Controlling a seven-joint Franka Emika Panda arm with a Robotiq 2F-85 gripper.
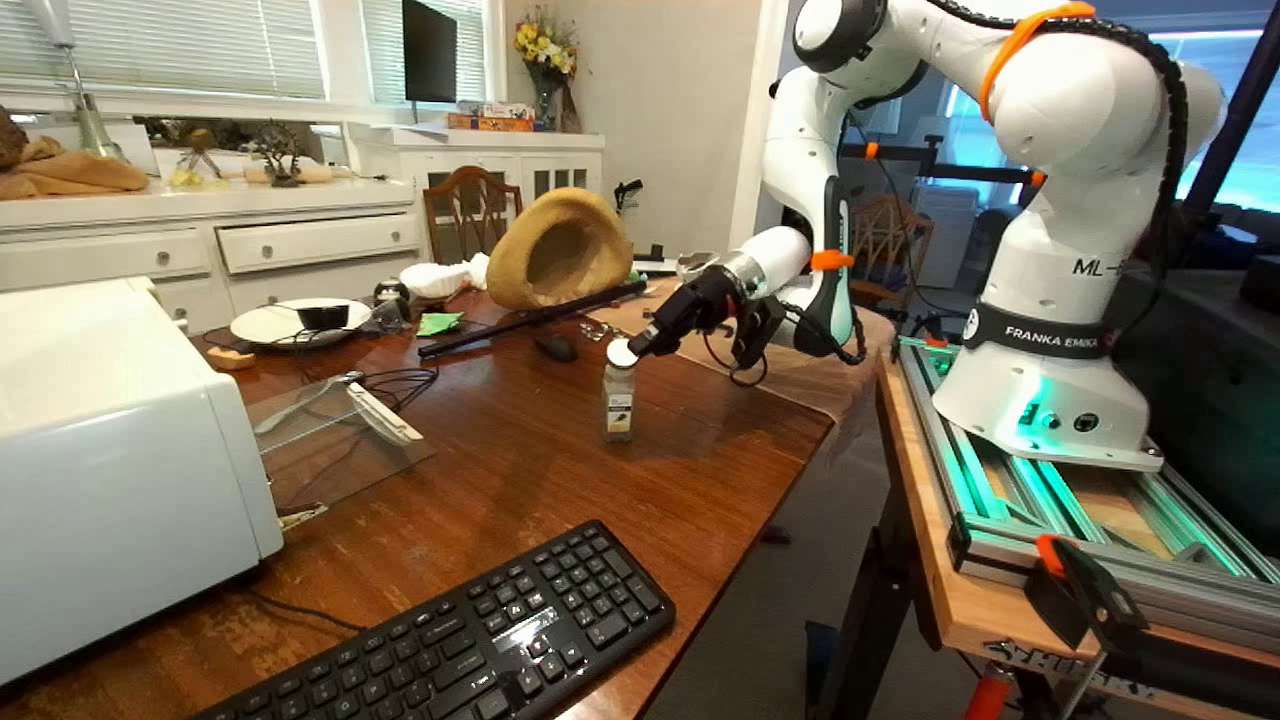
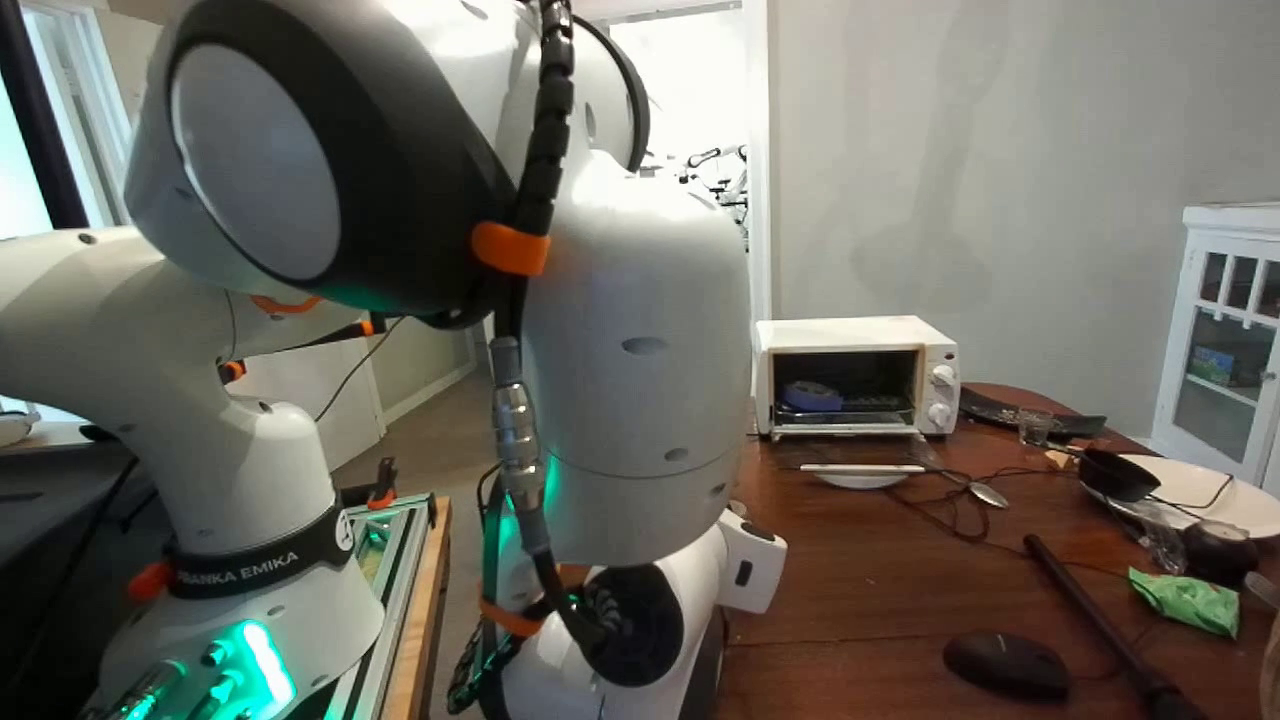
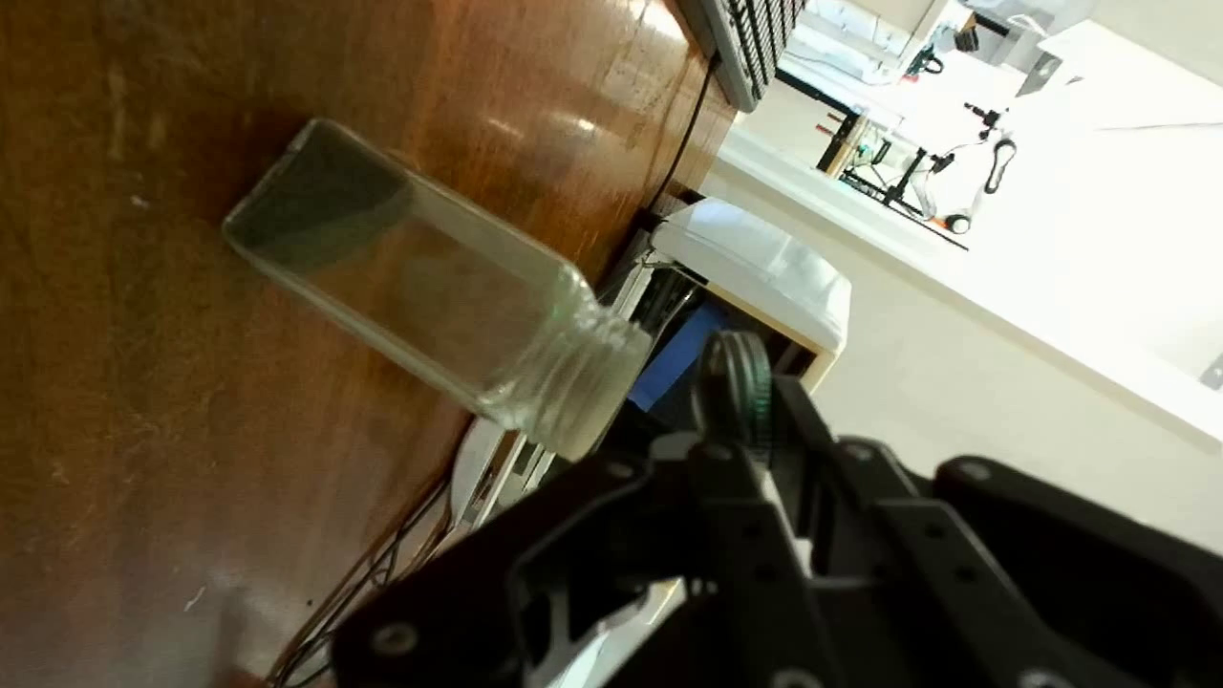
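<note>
A clear glass jar [image 1: 618, 410] with a label stands upright on the wooden table, its threaded mouth uncovered in the wrist view. My gripper [image 1: 642, 344] is shut on a round white lid [image 1: 621, 352], held by its edge. From the wrist, the lid [image 3: 734, 388] appears just above the mouth of the jar [image 3: 441, 287], with a small gap between them. The lid looks tilted against the rim. Exterior view 2 has the arm hiding the jar, lid and gripper.
A black keyboard [image 1: 480, 642] lies at the table's front, and a white toaster oven [image 1: 126, 462] stands at the left. Behind the jar are a mouse [image 1: 555, 347], a black bar [image 1: 516, 322] and a straw hat [image 1: 528, 258]. Bare table surrounds the jar.
</note>
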